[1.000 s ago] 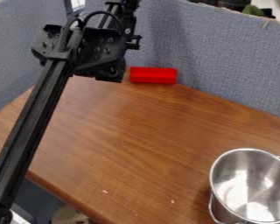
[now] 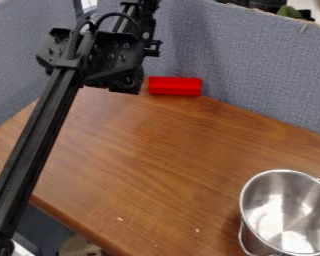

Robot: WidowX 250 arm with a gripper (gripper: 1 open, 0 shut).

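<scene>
The black robot arm (image 2: 43, 150) rises from the lower left to a bulky wrist assembly (image 2: 109, 60) at the top centre-left. Its gripper fingertips are hidden behind this assembly, so their state cannot be seen. A red rectangular block (image 2: 175, 86) lies at the back of the wooden table (image 2: 149, 170), right of the wrist assembly. A shiny steel pot (image 2: 286, 210) with wire handles stands at the front right.
Blue-grey padded walls (image 2: 256, 70) border the back and left of the table. The middle of the tabletop is clear. Some clutter shows beyond the wall at top right and below the table's left edge.
</scene>
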